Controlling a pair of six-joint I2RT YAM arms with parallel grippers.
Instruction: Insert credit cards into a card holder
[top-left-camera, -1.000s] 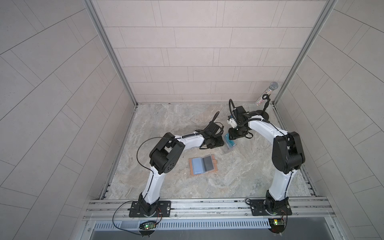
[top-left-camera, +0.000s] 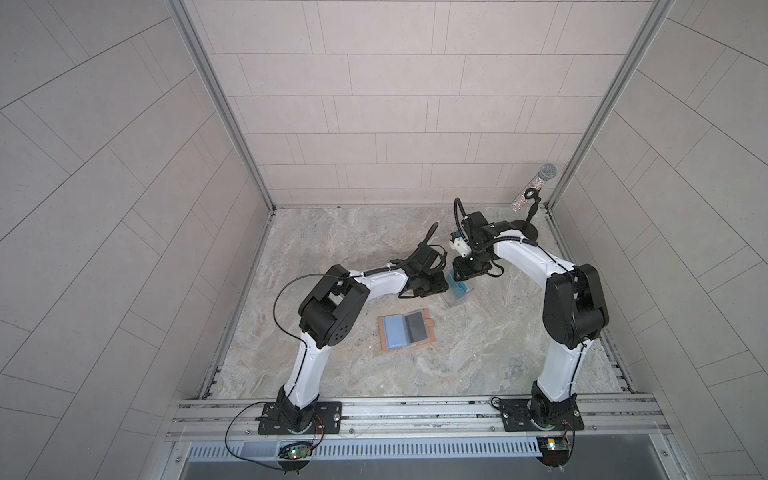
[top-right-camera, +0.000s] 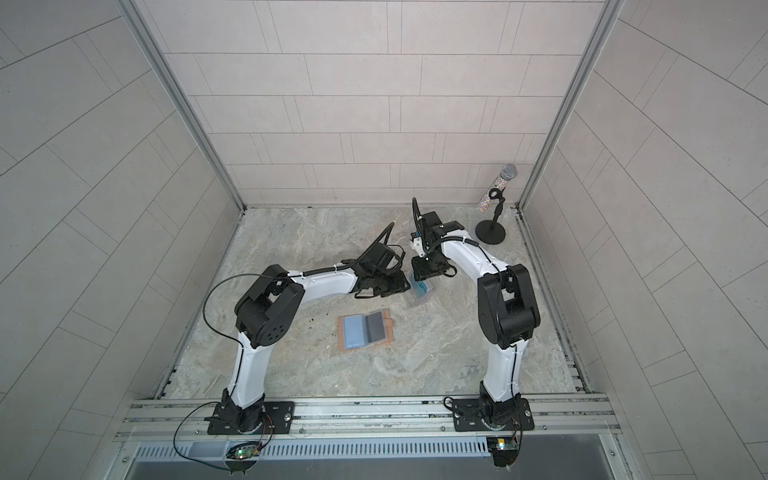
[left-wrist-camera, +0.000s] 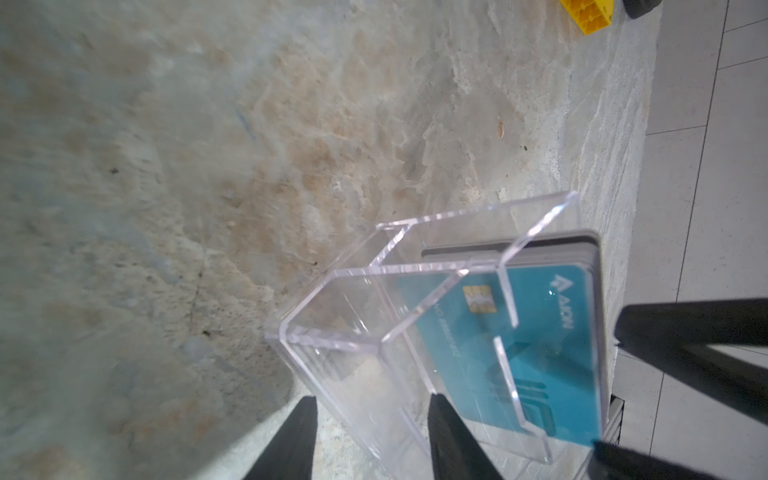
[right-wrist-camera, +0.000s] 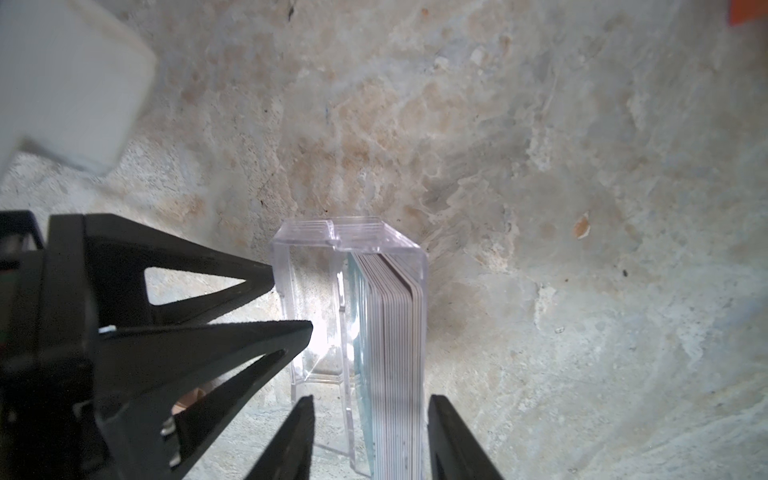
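A clear acrylic card box stands on the table between my grippers, an empty compartment beside one holding a stack of cards, the front card teal. My left gripper is open at the box's near end, its fingertips either side of the empty compartment's lower part. My right gripper is open over the box, fingertips either side of the cards and the box's lower section. An open wallet-style card holder, tan outside with blue and grey inside, lies toward the front of the table.
A black stand and a speckled cylinder are at the back right. A small yellow object shows in the left wrist view. The table's left and front right areas are clear.
My right gripper has shifted slightly left over the card box. My left arm, the box and the wallet show no visible movement.
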